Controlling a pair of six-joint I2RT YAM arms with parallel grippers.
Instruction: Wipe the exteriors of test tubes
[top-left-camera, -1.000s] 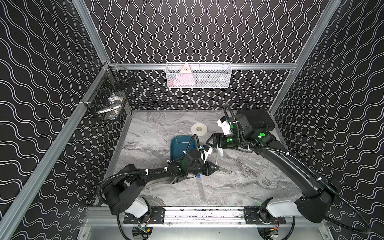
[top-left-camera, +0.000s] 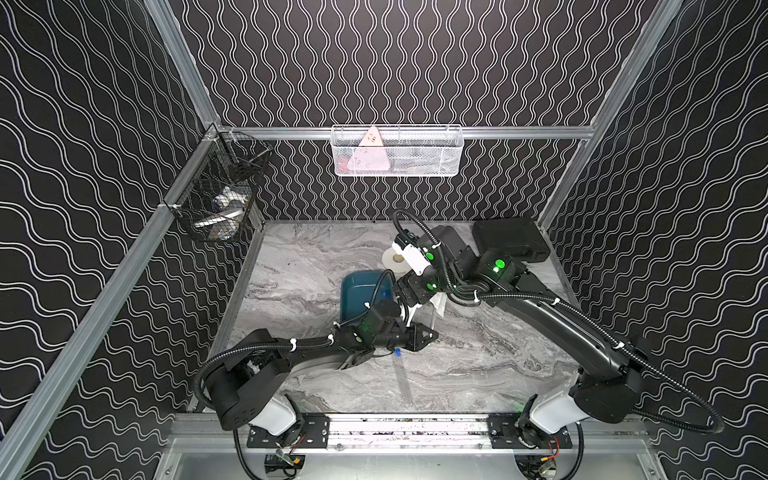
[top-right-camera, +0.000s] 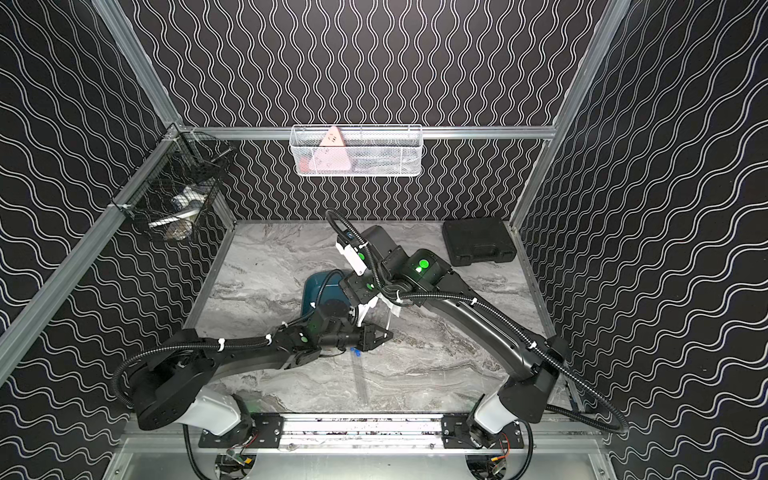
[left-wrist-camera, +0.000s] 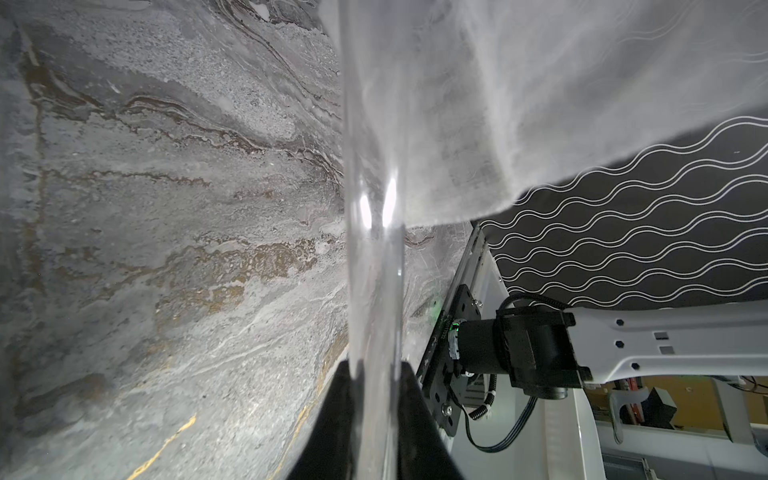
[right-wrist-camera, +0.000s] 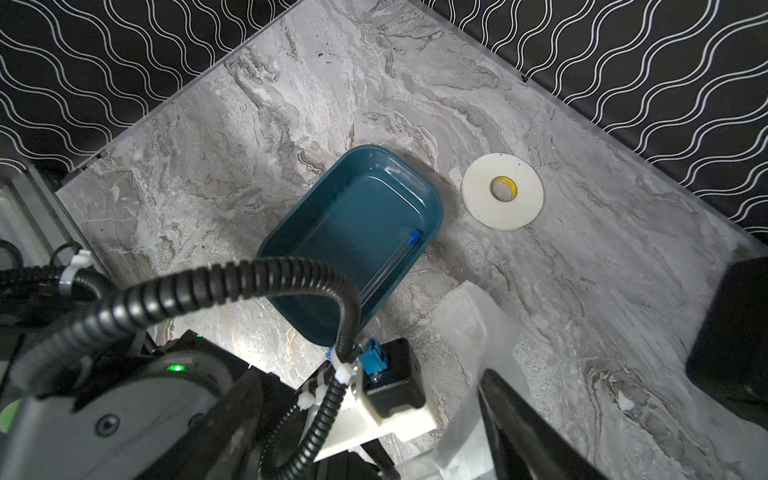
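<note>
My left gripper (top-left-camera: 428, 336) is shut on a clear test tube (left-wrist-camera: 372, 264), held level above the marble table (top-left-camera: 496, 352) and pointing to the back. A white tissue (left-wrist-camera: 544, 88) hangs against the tube's upper part in the left wrist view. My right gripper is over it; its dark fingers are blurred, with the tissue (right-wrist-camera: 472, 328) near them. A blue-capped tube (right-wrist-camera: 388, 268) lies inside the teal tray (right-wrist-camera: 312, 208). Another blue cap (top-left-camera: 397, 352) with a faint tube lies on the table in front of the left gripper.
A white tape roll (right-wrist-camera: 504, 216) lies behind the tray. A black case (top-right-camera: 477, 240) sits at the back right. A white wire basket (top-left-camera: 397, 152) hangs on the back wall, a black one (top-left-camera: 224, 200) on the left.
My right arm has moved leftward and turned at the wrist over the tube, now covering part of the tape roll. The left arm looks unchanged.
</note>
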